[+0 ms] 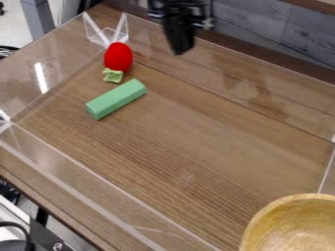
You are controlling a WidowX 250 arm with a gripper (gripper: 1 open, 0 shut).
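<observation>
My gripper (179, 39), a blurred dark shape at the top centre of the camera view, hangs over the back of the wooden table (197, 157); I cannot make out its fingers. A red object (118, 56) sits at the upper left, left of the gripper, with a clear plastic piece standing behind it and a small pale green piece (113, 75) just below it. A green block (117, 99) lies diagonally farther forward on the left.
A large yellow bowl (288, 225) stands at the front right corner. A grey edge (295, 49) runs along the back. The middle and right of the table are otherwise clear.
</observation>
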